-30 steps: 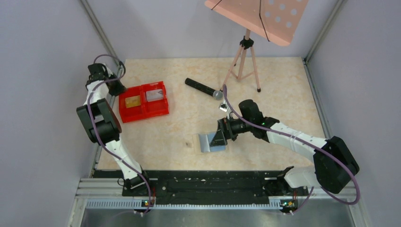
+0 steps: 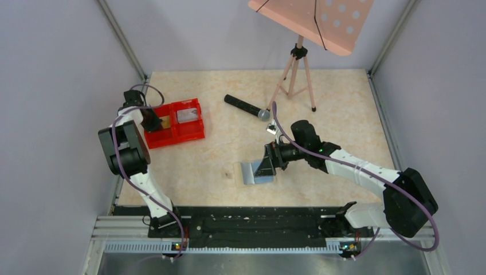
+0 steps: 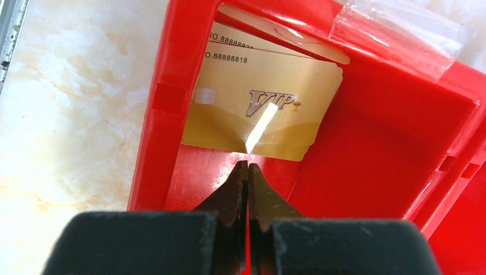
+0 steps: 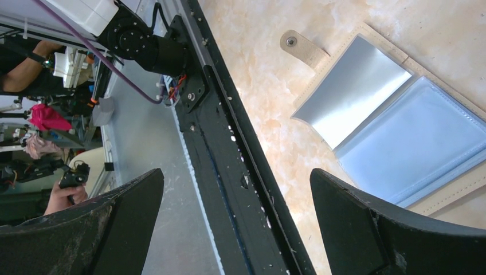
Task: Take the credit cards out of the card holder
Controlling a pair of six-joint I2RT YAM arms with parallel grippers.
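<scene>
Gold VIP cards [image 3: 275, 80] lie overlapping in the left compartment of a red tray [image 2: 186, 137]. Just past the lower edge of these cards in the left wrist view, my left gripper is shut, with nothing visible between its fingertips. From the top it covers part of that compartment. The card holder [image 4: 424, 154], beige with blue and silvery panels, lies open on the table near the front edge. My right gripper stands open above the table by the holder, its fingers empty. No card shows clearly in the holder's visible part.
Whitish, card-like things [image 2: 187, 115] lie in the tray's right compartment. A black microphone [image 2: 246, 106] rests at the back middle, and a tripod [image 2: 295, 69] stands behind it. The table centre is clear.
My left gripper has moved right and toward the front, from the tray's back left corner to over its left compartment. The right arm has shifted only slightly.
</scene>
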